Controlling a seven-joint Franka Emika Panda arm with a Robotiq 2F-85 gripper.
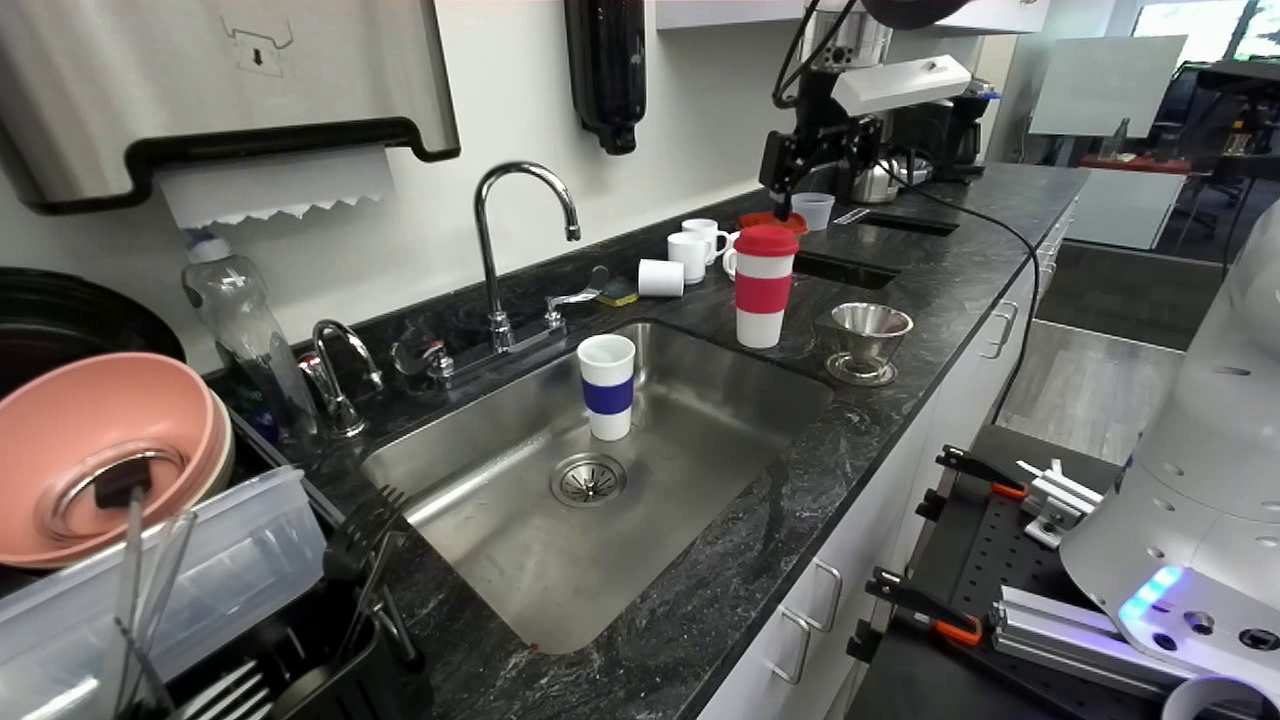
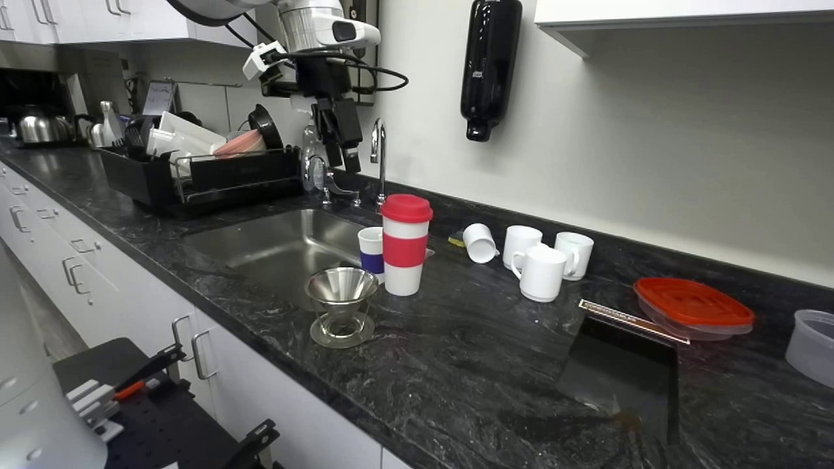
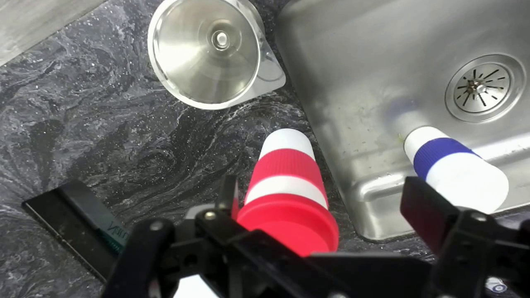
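Note:
My gripper is open and empty, held above the counter with its fingers apart. Between and below those fingers in the wrist view is a white cup with a red lid and red sleeve, upright on the counter beside the sink; the gripper appears clear above it. Inside the sink stands a white cup with a blue sleeve, without a lid. A metal cone dripper rests on the counter near the front edge, close to the red-lidded cup.
Several white mugs stand or lie by the wall, near a red-lidded container. The faucet rises behind the sink. A loaded dish rack is beyond it. A black soap dispenser hangs on the wall. Open counter lies right of the dripper in exterior view 2.

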